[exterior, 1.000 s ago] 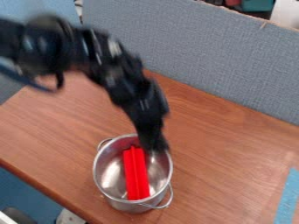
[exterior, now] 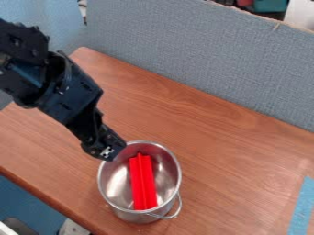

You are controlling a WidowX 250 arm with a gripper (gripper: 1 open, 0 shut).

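A steel pot [exterior: 168,184] with a wire handle stands on the wooden table near the front, with a red bar-shaped object [exterior: 142,182] lying inside it. My black gripper [exterior: 106,147] reaches in from the upper left and hangs at the pot's upper-left rim, pointing down. It is open as far as can be seen; its fingertips are small and dark in this view, and I see nothing held in them.
The wooden table [exterior: 227,156] is clear to the right and behind the pot. A grey padded partition [exterior: 203,55] runs along the back. A light blue strip [exterior: 302,202] lies at the right edge.
A second ago the arm was over the pot; now it has swung left beside the pot. The pot and red object look unmoved.
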